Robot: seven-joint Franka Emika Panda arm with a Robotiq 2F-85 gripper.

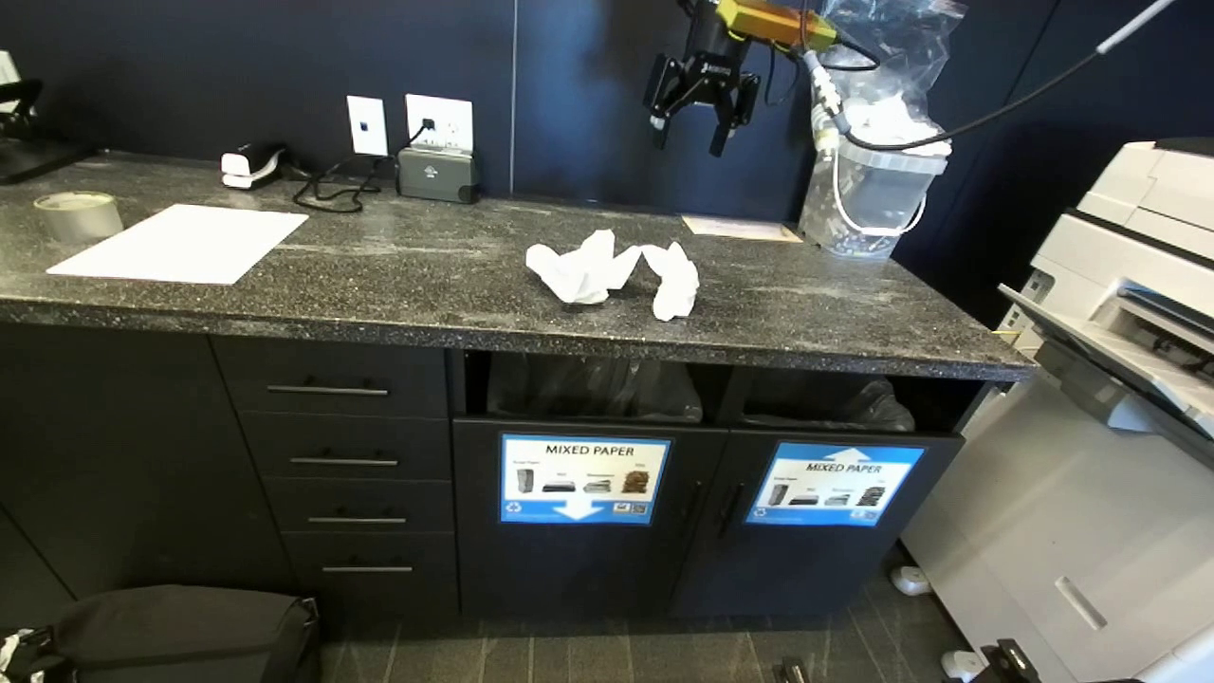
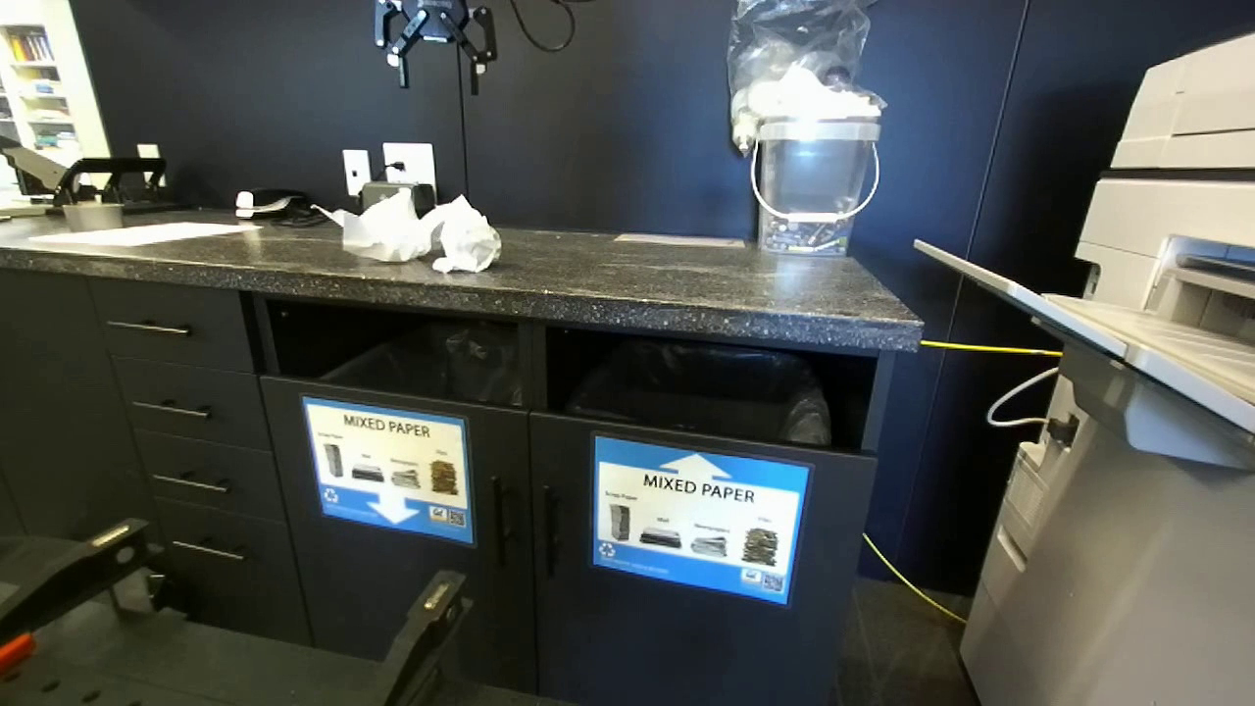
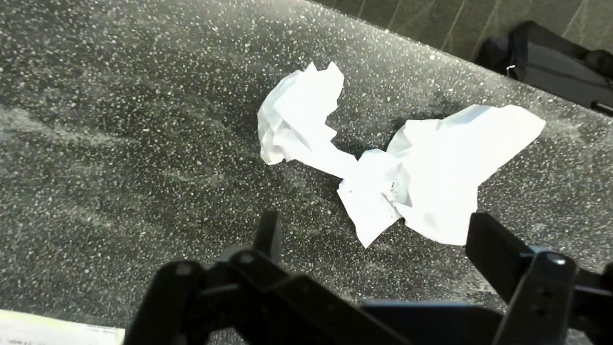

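Note:
Crumpled white paper (image 1: 582, 268) lies on the dark speckled counter (image 1: 455, 245), near its front edge. In the wrist view the paper (image 3: 442, 172) spreads in two lobes joined by a narrow twisted part; from exterior view 2 the paper (image 2: 394, 229) stands up in loose folds. High above the counter, my gripper (image 1: 690, 135) points down with its fingers wide apart and nothing between them. In the wrist view the paper is ahead of the open gripper, clear of both fingers.
Two bin openings with black liners (image 1: 597, 387) sit under the counter, above "MIXED PAPER" signs (image 1: 586, 478). A clear bucket (image 1: 871, 188) with a plastic bag stands at the back right. A flat white sheet (image 1: 182, 243) and a tape roll (image 1: 78, 216) lie left. A printer (image 1: 1138, 285) is at right.

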